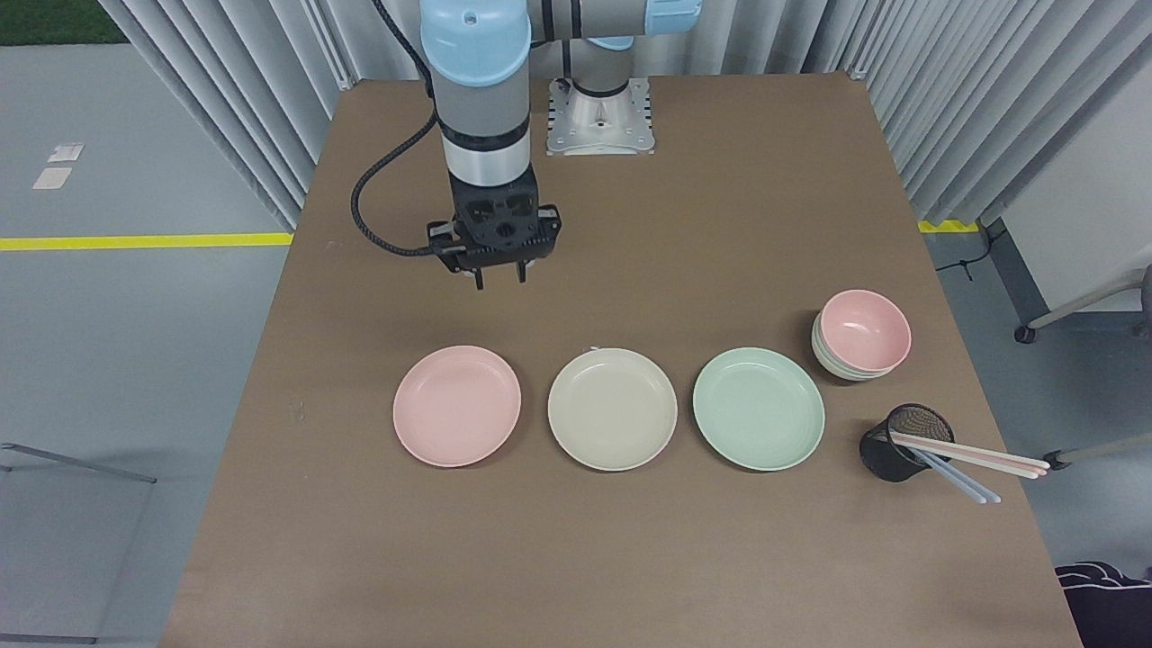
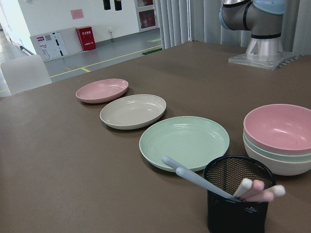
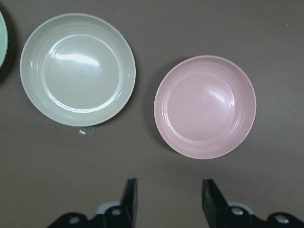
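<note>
My gripper (image 1: 499,279) hangs open above the back-left of the table, behind the plates; in the wrist view its fingers (image 3: 129,199) stand wide apart with nothing between them. Three plates lie in a row: pink (image 1: 455,406), cream (image 1: 612,409) and mint green (image 1: 758,409). To the right, a stack of bowls (image 1: 864,328) has a pink one on top. In front of the bowls stands a black mesh cup (image 1: 887,459) with chopsticks (image 1: 967,449) in pink, white and light blue leaning out.
The brown table (image 1: 605,551) is clear in front of the plates and at the back left. The robot's mounting plate (image 1: 599,135) sits at the back edge. The bowls and cup stand near the right edge.
</note>
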